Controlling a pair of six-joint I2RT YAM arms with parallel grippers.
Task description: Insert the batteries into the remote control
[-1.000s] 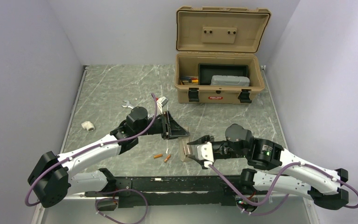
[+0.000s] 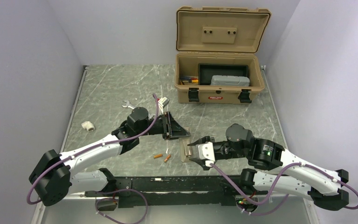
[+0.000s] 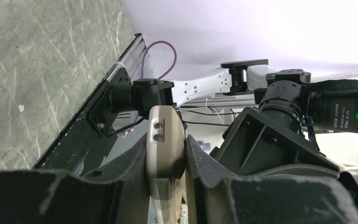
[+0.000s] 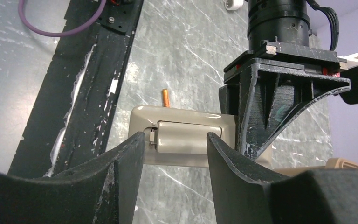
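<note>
My left gripper is shut on the beige remote control (image 3: 164,126), held above the table between my two arms. In the right wrist view the remote's back (image 4: 182,112) faces me, with the battery cover (image 4: 186,137) in its recess. The fingertips of my right gripper stand apart at either side of that cover, part open, close over it. Two orange batteries (image 2: 158,156) lie on the table left of the remote; one also shows behind it in the right wrist view.
An open tan toolbox (image 2: 220,93) stands at the back right. A wrench (image 2: 127,104) and a white fitting (image 2: 87,126) lie at the left. The table's dark front edge (image 2: 177,184) is just below the arms.
The top view shows almost no difference; my right gripper and left arm have shifted very slightly.
</note>
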